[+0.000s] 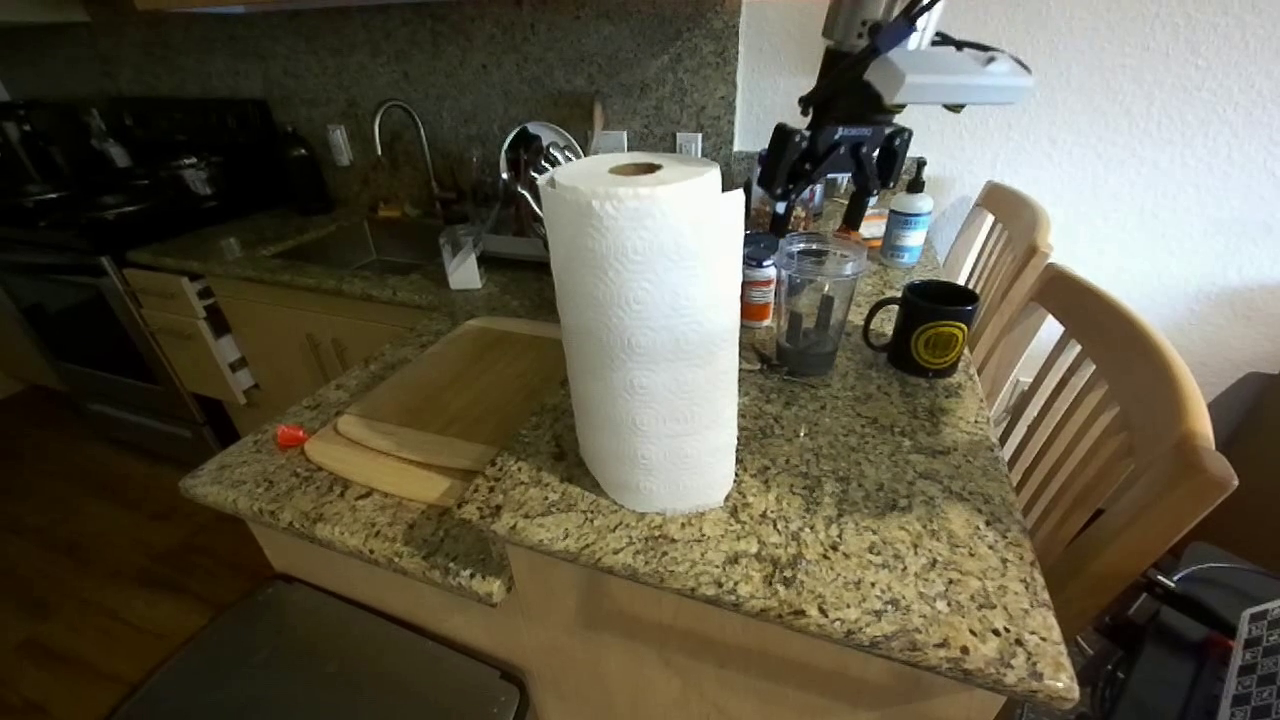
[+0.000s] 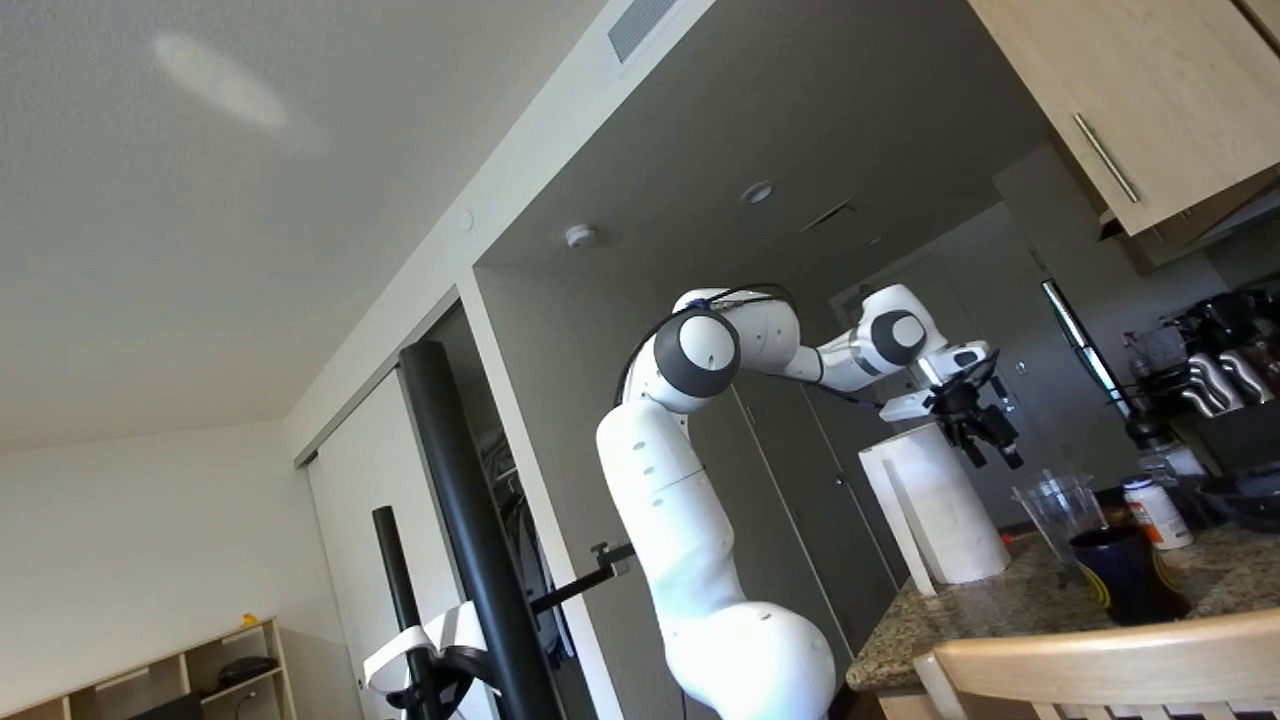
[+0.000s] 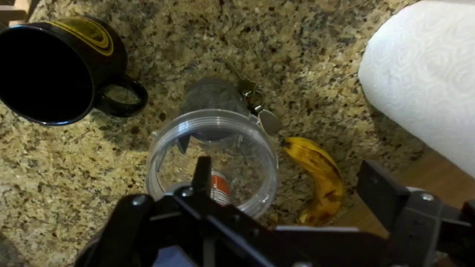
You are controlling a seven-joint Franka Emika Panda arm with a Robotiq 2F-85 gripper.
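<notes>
My gripper (image 1: 817, 217) hangs over the counter, fingers pointing down and spread wide with nothing between them. Just below it in exterior view 1 stands a clear plastic cup (image 1: 821, 294) with a dark base. In the wrist view one finger (image 3: 203, 173) overlaps the round rim of the cup (image 3: 271, 171), and the other finger is to the right of a spotted yellow banana (image 3: 327, 178). The banana lies on the counter beside the cup and does not show in either exterior view. A black mug (image 1: 932, 330) with a yellow emblem stands near the cup.
A tall paper towel roll (image 1: 648, 348) stands in front of the cup. Behind are a white-and-orange bottle (image 1: 758, 294) and a soap pump bottle (image 1: 907, 228). Keys (image 3: 250, 86) lie by the cup's base. The counter's front right is clear; chairs (image 1: 1116, 396) line its right side.
</notes>
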